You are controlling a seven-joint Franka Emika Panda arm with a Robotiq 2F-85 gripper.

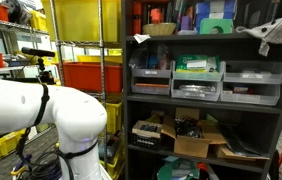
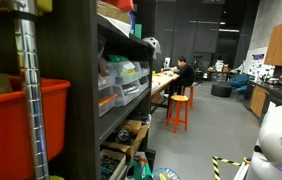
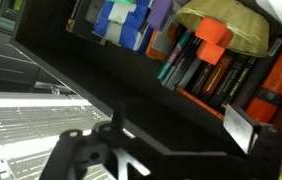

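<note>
In the wrist view my gripper is open along the bottom edge, its dark fingers apart with nothing between them. Beyond it is an upper shelf holding a wicker basket (image 3: 246,32), with an orange block-like thing (image 3: 213,36) at its edge. A row of dark and red book-like spines (image 3: 219,78) stands there, beside a blue-and-white box (image 3: 126,22). Exterior view 1 shows the same basket (image 1: 162,29) on the top shelf. The white arm (image 1: 46,125) fills the lower left of that view; the gripper itself is outside both exterior views.
Clear plastic drawers (image 1: 196,90) fill the middle shelf, and open cardboard boxes (image 1: 186,130) sit lower. A grey animal-shaped cloth thing (image 1: 272,36) hangs at the upper right. Left of the shelf is a rack of yellow and red bins (image 1: 89,77). A person (image 2: 184,72) sits at a far bench.
</note>
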